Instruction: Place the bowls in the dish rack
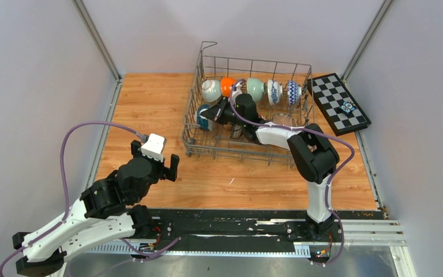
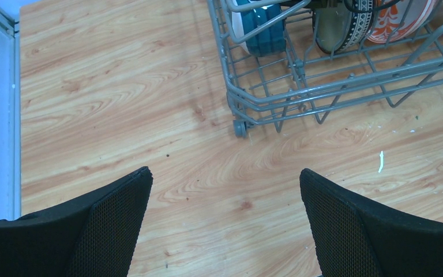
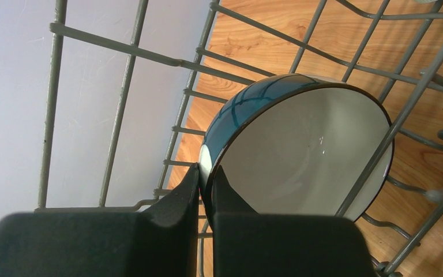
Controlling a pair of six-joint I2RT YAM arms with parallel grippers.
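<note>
The wire dish rack (image 1: 248, 154) holds a back row of bowls: white (image 1: 210, 90), orange (image 1: 226, 83), pale green (image 1: 255, 88) and two blue patterned ones (image 1: 274, 92). A blue bowl (image 3: 300, 150) stands on its side at the rack's left, with my right gripper shut on its rim. More patterned bowls (image 2: 401, 17) sit in the front row, partly hidden by the arm in the top view. My left gripper (image 1: 164, 167) is open and empty outside the rack's front-left corner; its two fingers (image 2: 92, 231) frame bare wood in its wrist view.
A checkered board (image 1: 337, 115) with a small patterned object on it lies right of the rack. The wooden surface (image 1: 138, 104) is clear to the left and in front. White walls enclose the sides and back.
</note>
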